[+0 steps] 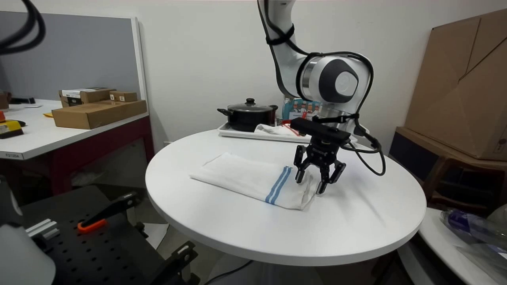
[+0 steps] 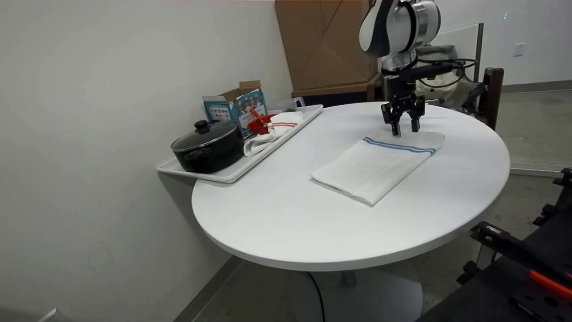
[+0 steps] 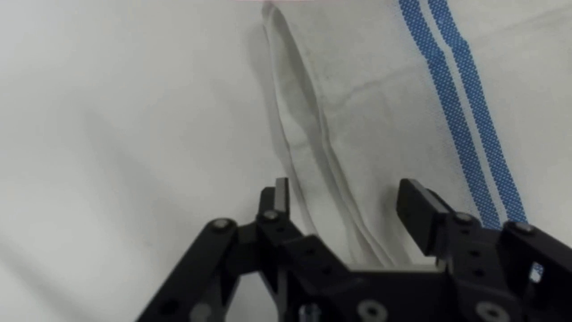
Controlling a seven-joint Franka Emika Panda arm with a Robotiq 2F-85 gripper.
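Observation:
A folded white towel with two blue stripes lies flat on the round white table. At its edge beyond the stripes, my gripper points down with its fingers part open. In the wrist view one finger is over bare table just outside the towel's edge, and the other finger is over the cloth near the stripes. The layered edge of the towel runs through the gap between them, unpinched. Exterior view 2 shows the gripper low at the towel's far end.
At the table's back a white tray carries a black lidded pot, a cloth with red stripes, a red item and a blue box. The table's front and right side are bare.

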